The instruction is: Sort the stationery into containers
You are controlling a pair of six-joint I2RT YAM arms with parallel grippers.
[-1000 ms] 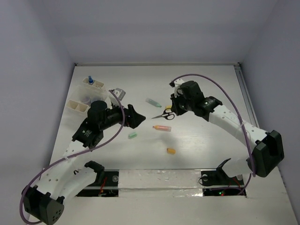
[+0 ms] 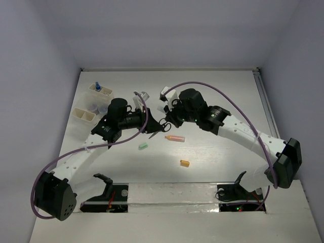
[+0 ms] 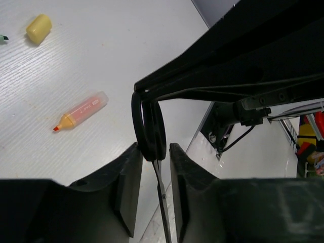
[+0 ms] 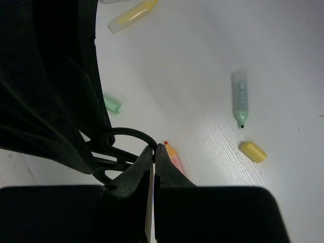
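Observation:
Black-handled scissors (image 2: 165, 125) hang in the middle above the table, blades toward lower left. My right gripper is shut on their handle. My left gripper is part open around the blade, its fingertips either side; whether they touch it I cannot tell. On the table lie an orange highlighter (image 3: 81, 113), a green highlighter (image 4: 240, 96), a yellow one (image 4: 131, 16), a yellow cap (image 2: 185, 163) and a mint cap (image 2: 143, 146). Clear containers (image 2: 84, 114) stand at the left, one holding a blue item.
The grey side walls (image 2: 293, 91) bound the table. Its near middle and far right are mostly clear. Both arms meet over the centre.
The right gripper has carried the scissors leftward toward the middle. The left gripper has moved right and forward to meet the blade.

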